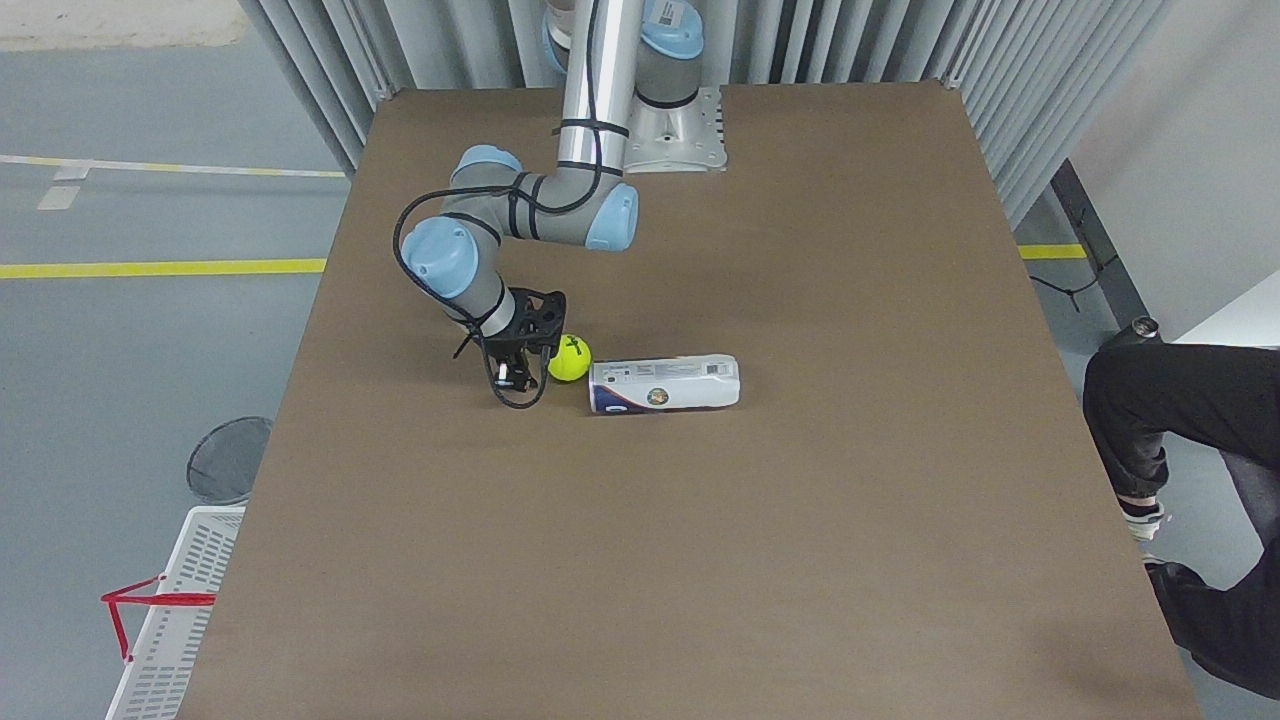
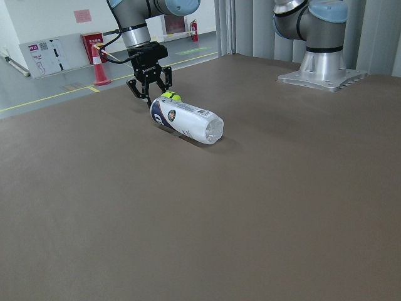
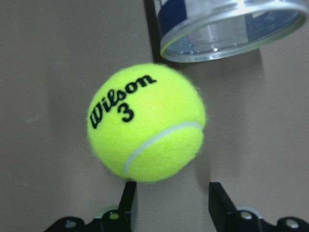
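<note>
A yellow Wilson tennis ball [image 3: 146, 121] sits on the brown table [image 1: 840, 504], just beside my gripper [image 1: 523, 372]. In the wrist view my two black fingertips, at the bottom, stand apart with the gripper open; the ball is just beyond them, not between them. A clear cylindrical container with a white and blue label [image 1: 663, 384] lies on its side next to the ball, its open rim facing it. In the left view the ball [image 2: 171, 95] is partly behind that container [image 2: 187, 119].
The table is otherwise bare, with wide free room toward the front and right. The robot's base [image 1: 672, 144] is at the back. Off the table are a white basket [image 1: 168, 648] at left and a person's legs [image 1: 1188, 420] at right.
</note>
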